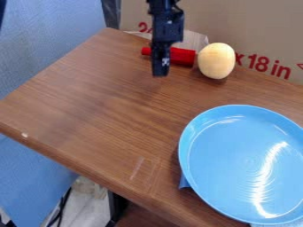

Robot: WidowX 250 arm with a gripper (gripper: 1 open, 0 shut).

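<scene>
The dark gripper (161, 69) hangs over the back of the wooden table, in front of a red cylinder (182, 56) that lies on its side; whether its fingers are open or shut is too small to tell. A pale egg-shaped object (217, 60) stands just right of the cylinder. A large light blue plate (243, 164) fills the lower right of the table.
A cardboard box (260, 27) with red printing forms the backdrop behind the objects. The left and middle of the wooden table (89, 106) are bare, and its front-left edge drops away to blue material and cables.
</scene>
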